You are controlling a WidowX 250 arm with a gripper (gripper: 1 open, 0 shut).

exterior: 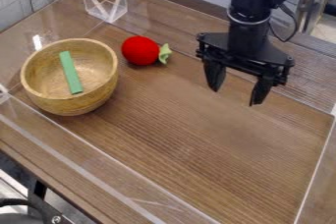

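My black gripper (241,76) hangs over the right back part of the wooden table, its two fingers spread wide apart with nothing visible between them. A red tomato-like object (140,49) with a green top lies to its left. A wooden bowl (94,90) at the left holds a green stick (70,71).
A clear wire or plastic holder (105,2) stands at the back left. The middle and front of the table (184,159) are bare. A dark cable or part shows at the bottom left corner.
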